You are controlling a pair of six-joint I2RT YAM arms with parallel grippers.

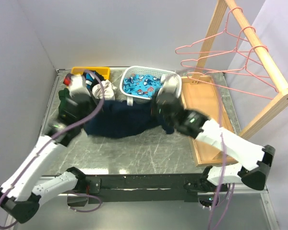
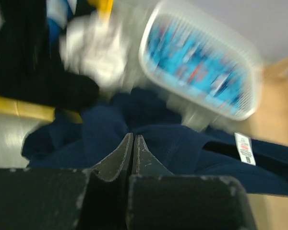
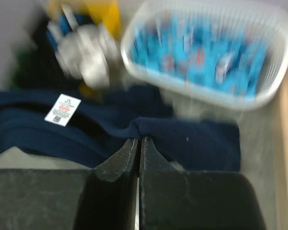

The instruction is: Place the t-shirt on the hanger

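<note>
A dark navy t-shirt is stretched between my two grippers, low over the grey table, blurred in the top view. My left gripper is shut on cloth at the shirt's edge. On the other side my right gripper is shut too, with a fold of the navy fabric at its fingertips. A white label shows on the edge between the two hands. Pink hangers hang from the wooden rack's bar at upper right, none of them inside the shirt.
Behind the shirt stand a white basket with blue patterned cloth and a yellow tray of dark clothes. White cloth lies between them. The rack's wooden base occupies the right side. The table's front is clear.
</note>
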